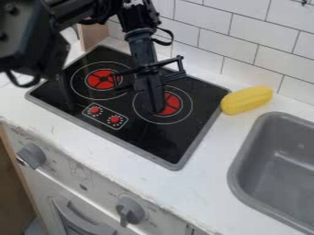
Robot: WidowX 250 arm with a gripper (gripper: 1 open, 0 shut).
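My gripper point(138, 88) hangs over the black cooktop point(135, 138), above its right red burner, its dark fingers pointing down and shut. A yellow corn-like object point(245, 99) lies on the white counter to the right of the cooktop.
A grey sink point(276, 134) is at the right. White tiled wall runs behind the counter. The oven front with knobs is below the cooktop. Bare counter point(203, 179) lies between cooktop and sink.
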